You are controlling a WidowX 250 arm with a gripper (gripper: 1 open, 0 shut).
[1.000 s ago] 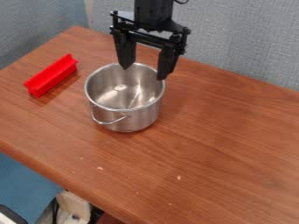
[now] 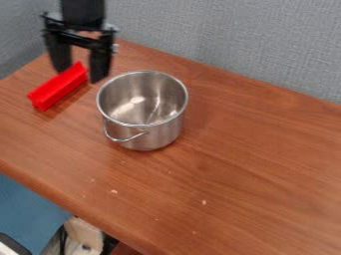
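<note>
A red elongated block (image 2: 56, 90) lies on the left part of the wooden table. My black gripper (image 2: 78, 62), somewhat blurred, hangs open above and around the upper end of the block; whether it touches the block I cannot tell. Right of them stands a steel pot (image 2: 144, 127) with a wire handle, and nothing is visible inside it but its shiny interior.
The right and front of the table are clear. A grey wall (image 2: 240, 40) runs behind it. Beyond the lower left edge are a blue surface (image 2: 27, 209) and some small objects.
My gripper has moved left from above the pot to above the red block. The block and pot have not visibly moved.
</note>
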